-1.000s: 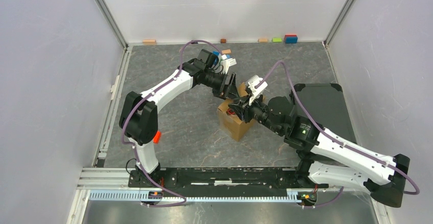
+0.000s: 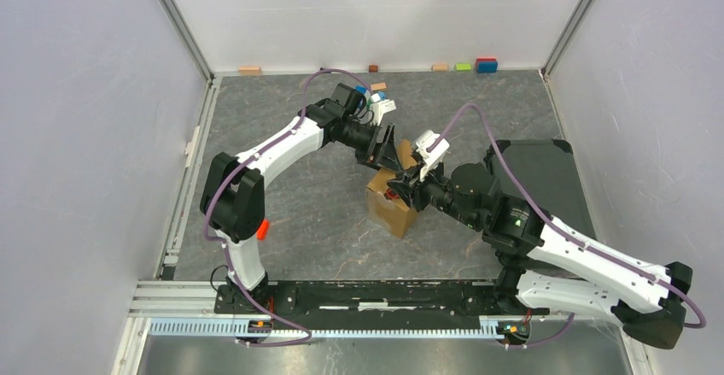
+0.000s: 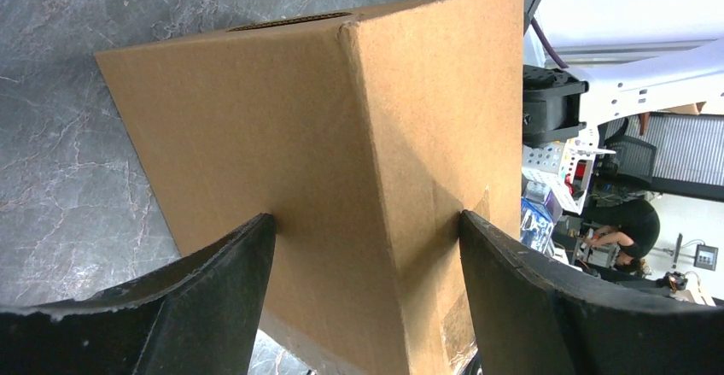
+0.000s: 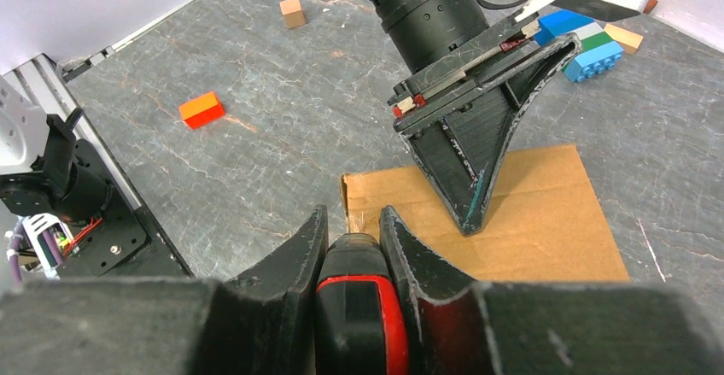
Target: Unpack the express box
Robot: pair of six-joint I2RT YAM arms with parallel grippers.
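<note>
The cardboard box (image 2: 388, 213) stands mid-table, its flat top partly hidden by the grippers in the top view. My left gripper is open, with a cardboard corner between its spread fingertips; in the right wrist view its black finger rests over the cardboard (image 4: 546, 230). My right gripper is shut on a red-and-black tool (image 4: 384, 324), probably a cutter, whose tip is at the box's edge, largely hidden by the fingers.
Blue bricks (image 4: 593, 61), small wooden blocks (image 4: 292, 13) and an orange brick (image 4: 202, 110) lie around the box. A dark board (image 2: 551, 178) occupies the right side. The table's left half is fairly clear.
My right arm and gripper have shifted slightly rightward in the top view, and the box's lower part has moved a little with them. The left arm is nearly still.
</note>
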